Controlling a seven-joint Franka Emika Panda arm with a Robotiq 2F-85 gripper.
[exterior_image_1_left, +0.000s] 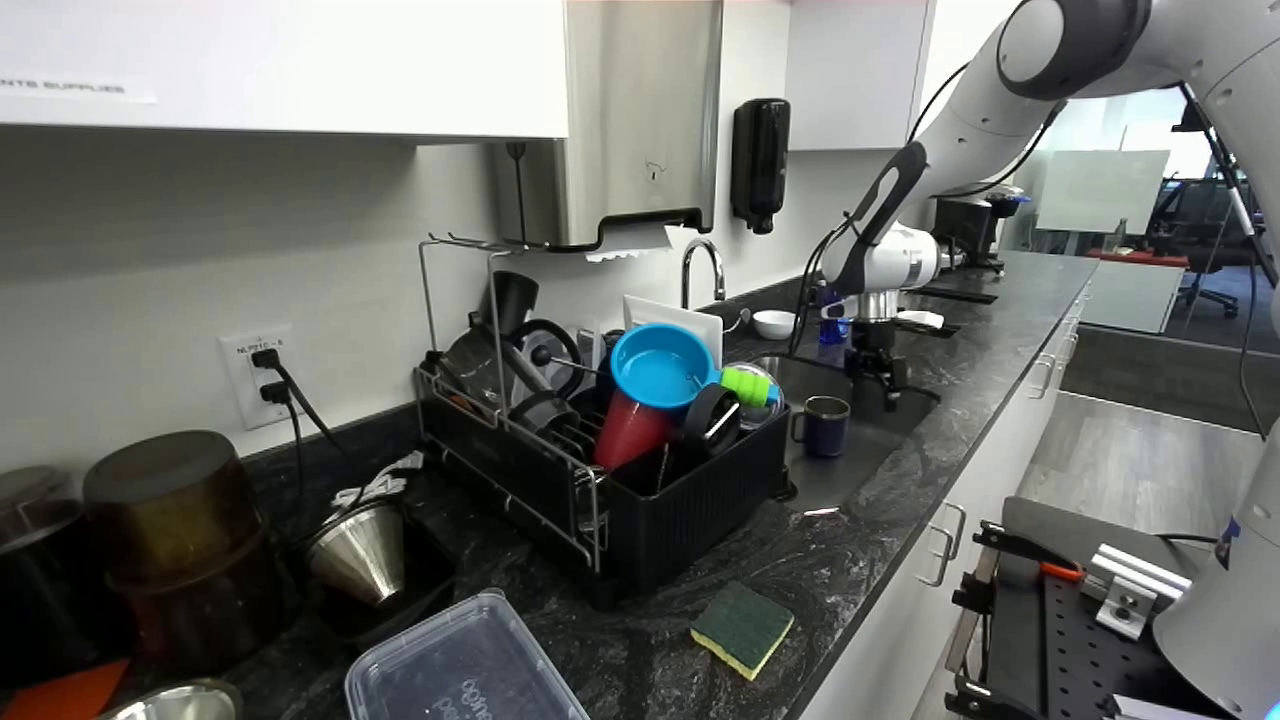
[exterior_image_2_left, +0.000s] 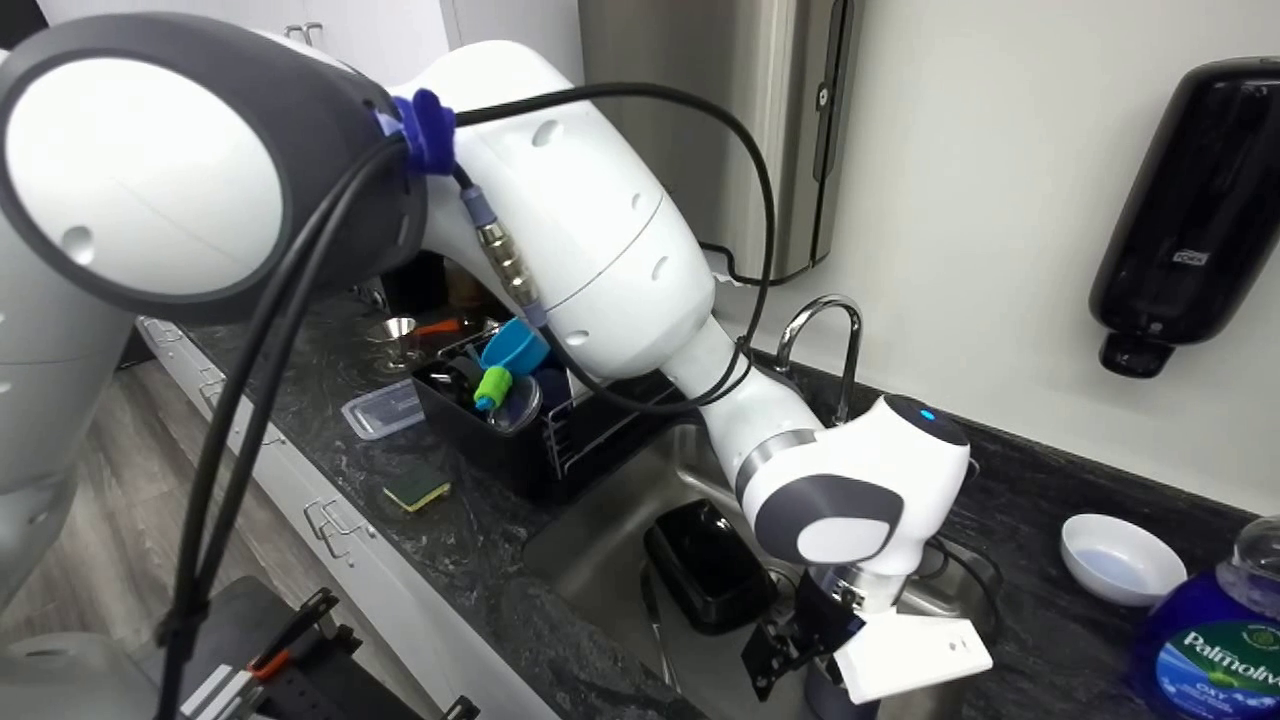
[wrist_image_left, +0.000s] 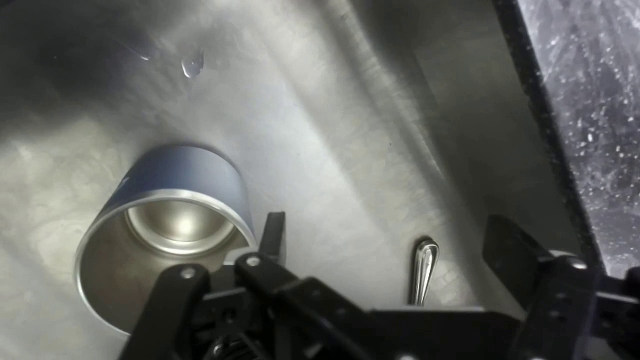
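My gripper is open over the sink (wrist_image_left: 312, 138), with nothing held between its fingers. Beside the left finger (wrist_image_left: 274, 235) in the wrist view is a blue metal mug (wrist_image_left: 189, 165), its silvery mouth facing the camera. A metal utensil handle (wrist_image_left: 426, 264) lies on the sink floor and shows between the two fingers, below them. From the side, the gripper (exterior_image_1_left: 878, 374) hangs pointing down beyond the mug (exterior_image_1_left: 824, 428), which stands upright in the sink. In the other exterior view, a black container (exterior_image_2_left: 708, 564) sits in the sink, left of the gripper (exterior_image_2_left: 780, 660).
A crowded black dish rack (exterior_image_1_left: 708, 510) borders the sink. The faucet (exterior_image_2_left: 854, 348), white bowl (exterior_image_2_left: 1122, 558) and soap bottle (exterior_image_2_left: 1218, 636) line the wall side. A sponge (exterior_image_1_left: 744, 630) lies on the front counter, near a clear plastic lid (exterior_image_1_left: 462, 666).
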